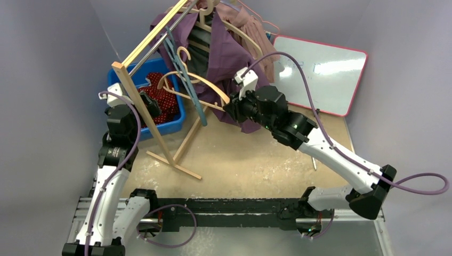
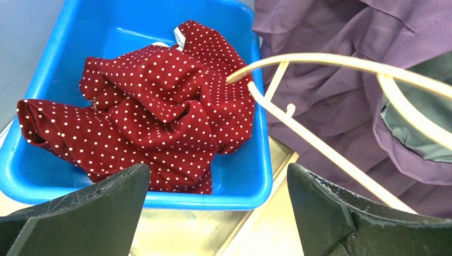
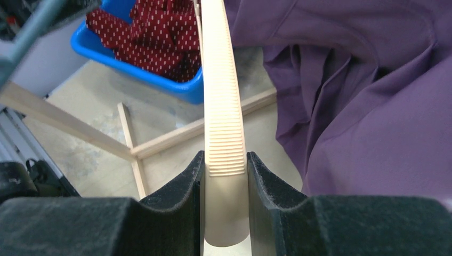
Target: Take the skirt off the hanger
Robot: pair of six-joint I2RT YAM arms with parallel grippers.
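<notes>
A bare wooden hanger point(image 1: 210, 85) is held by my right gripper point(image 1: 229, 109), shut on its end in the right wrist view, just beside a blue hanger point(image 1: 186, 85) on the rack. My open left gripper hovers by the blue bin point(image 2: 261, 160), nothing between its fingers. A red polka-dot cloth point(image 2: 165, 117), likely the skirt, lies crumpled in that bin, off the hanger.
The wooden rack point(image 1: 160, 141) stands over the bin. Purple point(image 1: 234, 64) and pink point(image 1: 250, 32) garments hang at the back. A whiteboard point(image 1: 320, 80) stands at the back right. The front of the table is clear.
</notes>
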